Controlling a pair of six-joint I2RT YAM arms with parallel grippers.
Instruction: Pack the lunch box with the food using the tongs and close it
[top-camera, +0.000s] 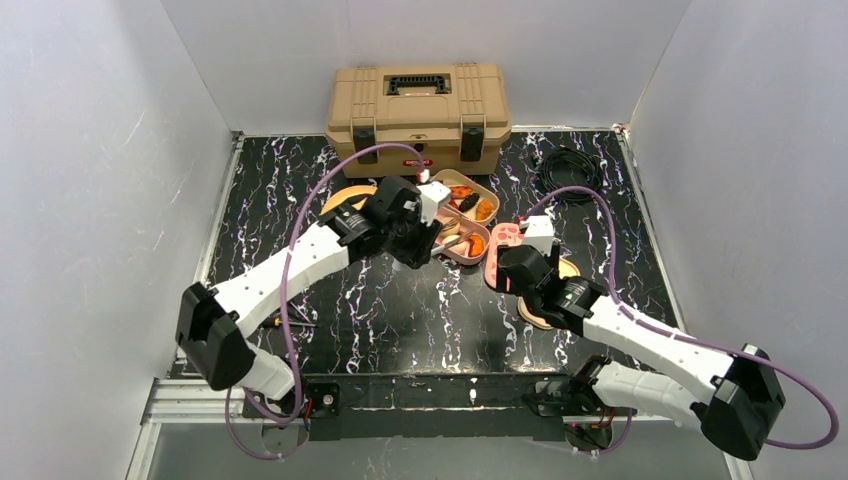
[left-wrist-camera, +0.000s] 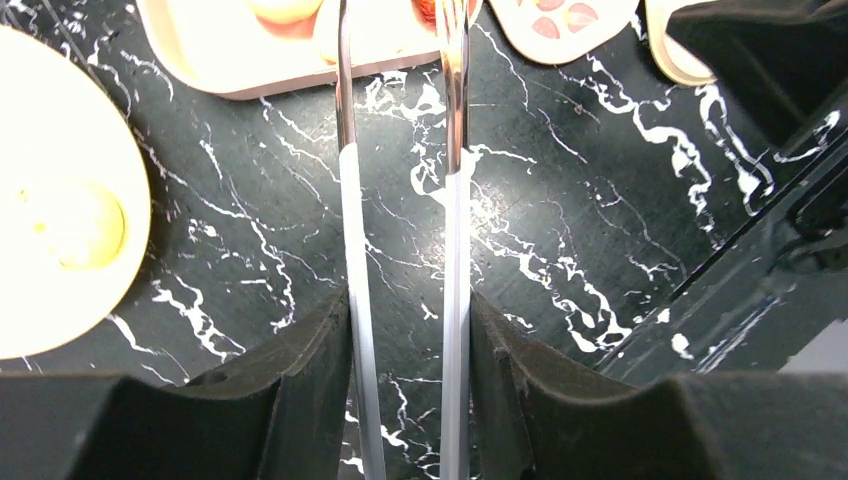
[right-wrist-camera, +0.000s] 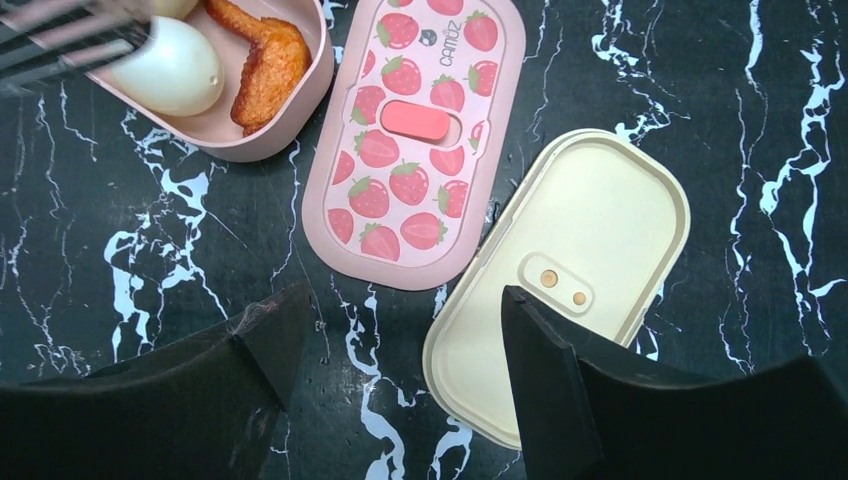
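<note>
My left gripper is closed around a pair of tongs (left-wrist-camera: 457, 240) with white handles and metal tips; the two tips stand apart. The tips reach over the pink box (top-camera: 470, 259), which holds an egg (right-wrist-camera: 175, 72), a fried wing (right-wrist-camera: 272, 70) and a round bun. Whether the tips touch food cannot be told. Partly behind the left arm lies a yellow plate (top-camera: 345, 196) with a bun (left-wrist-camera: 85, 225) on it. Above the strawberry-patterned lid (right-wrist-camera: 410, 150) and the cream lid (right-wrist-camera: 600, 250), my right gripper is open and empty.
The cream box (top-camera: 486, 190) with food stands just behind the pink one. At the back are a tan toolbox (top-camera: 420, 110) and a coiled black cable (top-camera: 570, 172). Tools (top-camera: 290, 322) lie at left. The front middle of the table is free.
</note>
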